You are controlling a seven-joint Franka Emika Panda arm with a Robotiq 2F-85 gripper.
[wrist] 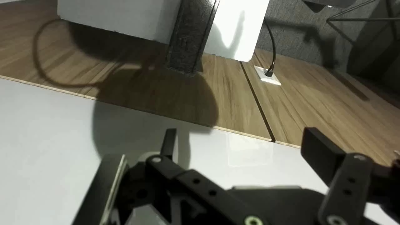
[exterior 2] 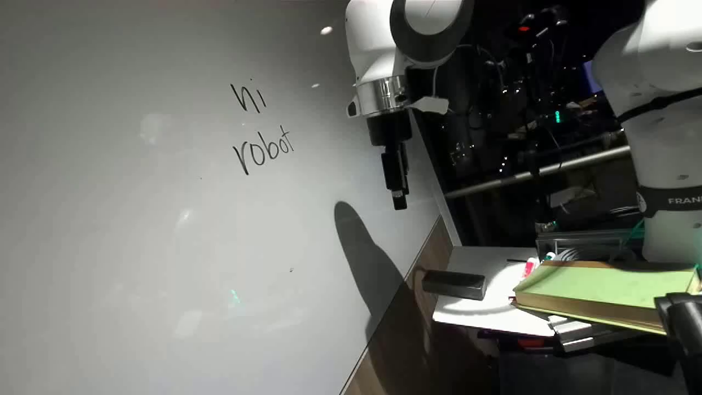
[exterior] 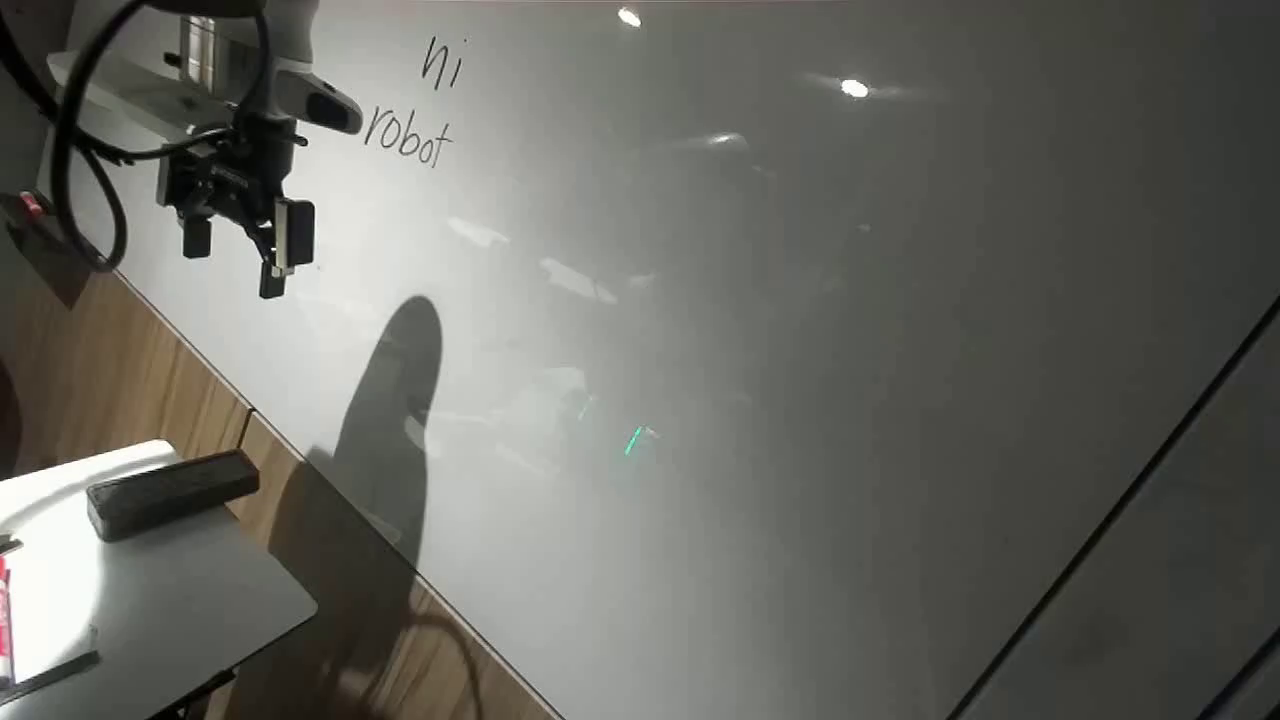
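Note:
My gripper (exterior: pixel 234 257) hangs in front of the whiteboard (exterior: pixel 744 360), left of and below the handwritten words "hi robot" (exterior: pixel 409 134). In the wrist view the gripper is open, its dark fingers (wrist: pixel 321 154) wide apart with nothing between them. The second exterior view has the gripper (exterior 2: pixel 398 197) side-on, to the right of the writing (exterior 2: pixel 264 150). A dark block like a board eraser (exterior: pixel 174 494) lies on the small white table (exterior: pixel 228 600), below the gripper and apart from it. The same eraser (wrist: pixel 193 35) appears at the top of the wrist view.
A red and white marker (exterior 2: pixel 530 267) lies on the table near a green book (exterior 2: pixel 599 283). Wood panelling (wrist: pixel 232 101) runs along the board's lower edge, with a plugged-in outlet (wrist: pixel 267 75). The board's middle is clear of objects.

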